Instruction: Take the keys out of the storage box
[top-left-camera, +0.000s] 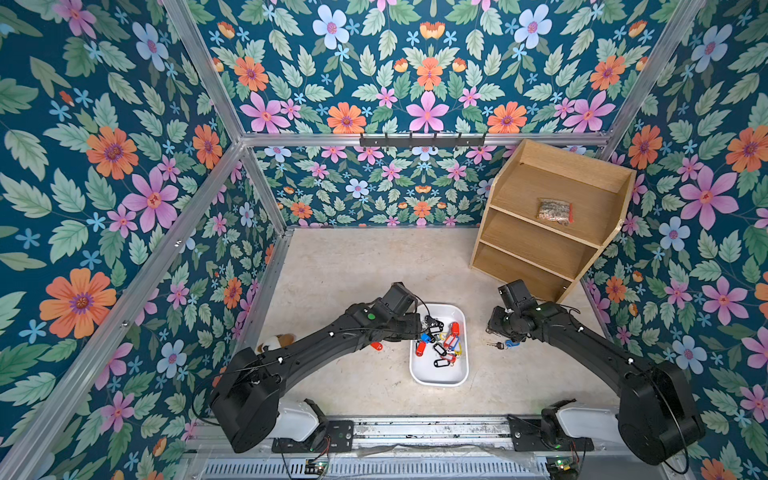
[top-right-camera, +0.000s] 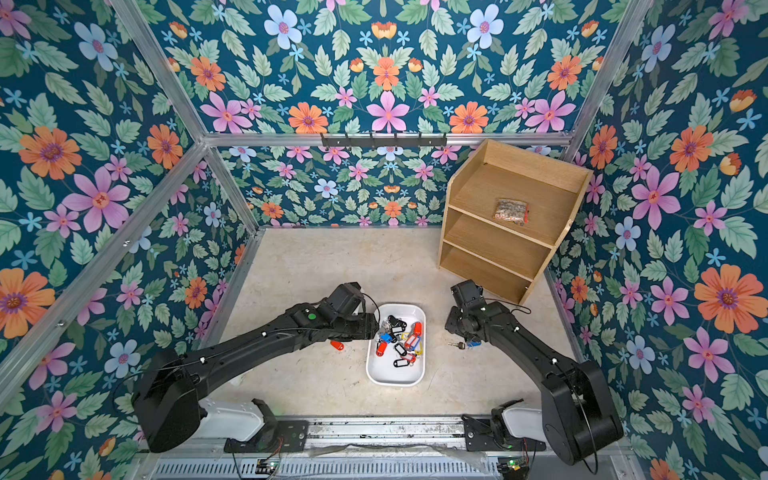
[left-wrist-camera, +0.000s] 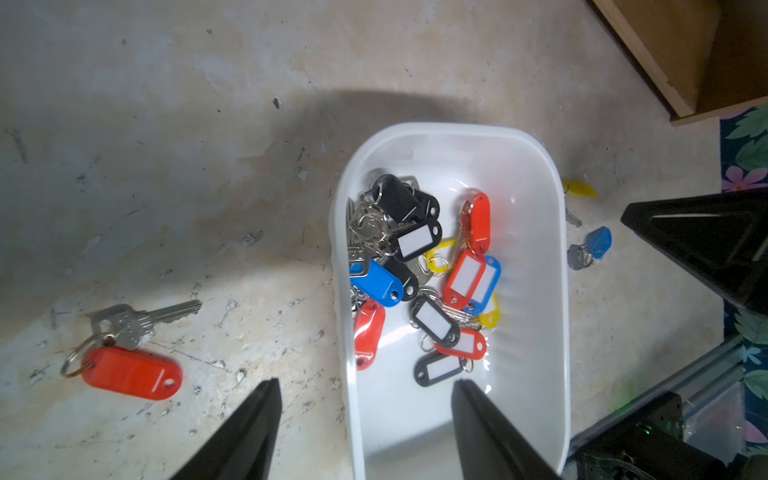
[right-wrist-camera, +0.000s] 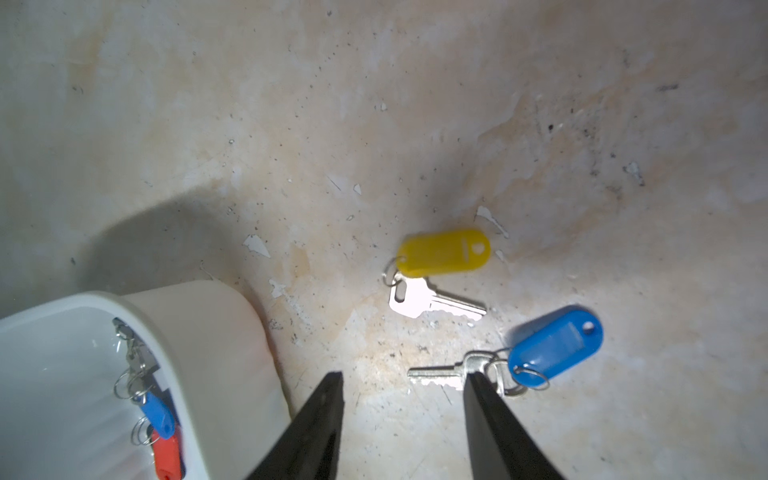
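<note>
Several keys with red, blue, black and yellow tags lie heaped in the white storage box (left-wrist-camera: 512, 392), mostly toward its far end. My left gripper hangs over the box's left wall, its fingers apart and nothing between them. To the right of the box, my right gripper is open and empty above the table. Below it lie a key with a blue tag (right-wrist-camera: 557, 346) and a key with a yellow tag (right-wrist-camera: 442, 253), the latter slightly blurred. A red-tagged key (left-wrist-camera: 133, 373) rests on the table left of the box.
A wooden shelf (top-left-camera: 544, 248) holding a small bag (top-left-camera: 554, 210) stands at the back right. A brown and white object (top-left-camera: 274, 342) sits at the left table edge. The table behind the box is clear.
</note>
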